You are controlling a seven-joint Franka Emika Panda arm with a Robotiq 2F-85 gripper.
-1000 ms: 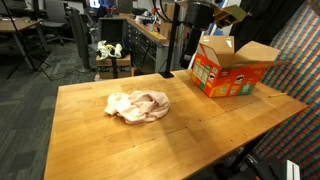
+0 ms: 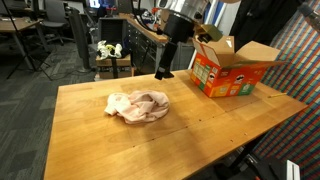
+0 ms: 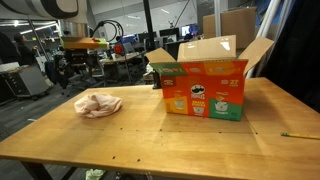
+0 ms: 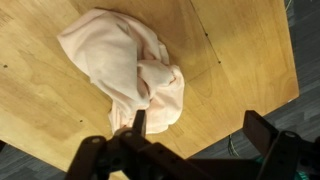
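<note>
A crumpled pale pink cloth (image 2: pixel 138 106) lies on the wooden table (image 2: pixel 90 145). Above the table, behind and to the right of the cloth in exterior view 1, hangs my gripper (image 2: pixel 170 68). From the second exterior view the cloth (image 3: pixel 98 105) sits near the table's left side, with the gripper (image 3: pixel 84 72) higher up. Looking down in the wrist view, the cloth (image 4: pixel 135 70) is left of centre, and one finger overlaps its lower edge. The fingers are wide apart, with bare table and part of the cloth's lower edge seen between them; the gripper is open and empty.
A red and green cardboard box (image 2: pixel 225 75) with raised flaps stands at the table's back right. A pencil-like stick (image 3: pixel 300 136) lies to the right of the box in the second exterior view. Much of the tabletop around the cloth is bare.
In exterior view 1 my gripper has moved left, from near the box toward the cloth. The cloth and box have stayed where they were.
</note>
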